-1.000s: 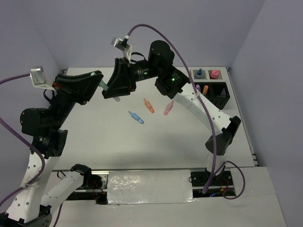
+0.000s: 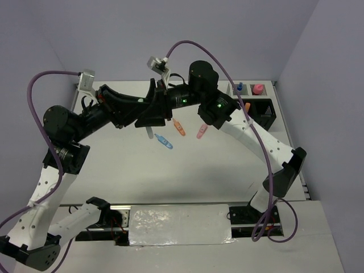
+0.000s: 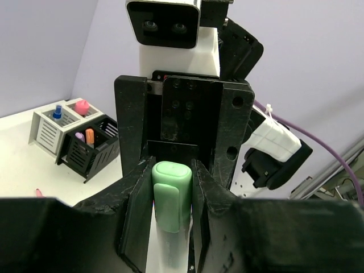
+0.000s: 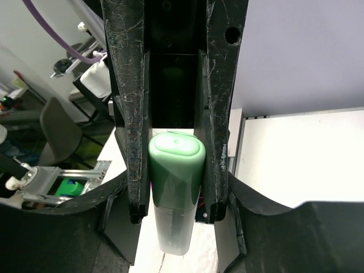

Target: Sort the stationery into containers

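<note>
My left gripper (image 2: 128,108) and right gripper (image 2: 156,108) meet above the middle of the table (image 2: 170,176). A green-capped marker (image 3: 173,199) is held upright between the left fingers. In the right wrist view it (image 4: 176,182) stands between the right gripper's open fingers. On the table lie a blue bottle-shaped item (image 2: 163,141), an orange one (image 2: 179,127) and a pink one (image 2: 202,131).
At the back right stand a white divided container (image 3: 45,133) with blue and pink items and a black one (image 3: 79,156) with purple and orange items. The front of the table is clear.
Both grippers have moved right in the top view, with the marker. The left wrist has turned, and the right arm has shifted too.
</note>
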